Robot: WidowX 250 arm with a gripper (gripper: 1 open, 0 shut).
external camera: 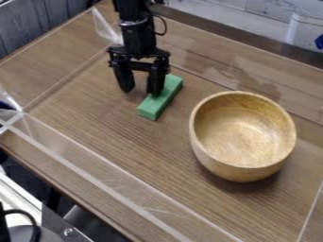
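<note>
A green rectangular block (164,99) lies on the wooden table in the upper middle. My black gripper (139,80) is low over it, one finger at the block's upper left part and the other left of the block. Whether anything is between the fingers is unclear.
A large tan bowl (243,134) stands to the right of the block. The wooden table (89,161) is clear at the left and front. A dark cable shows at the lower left corner.
</note>
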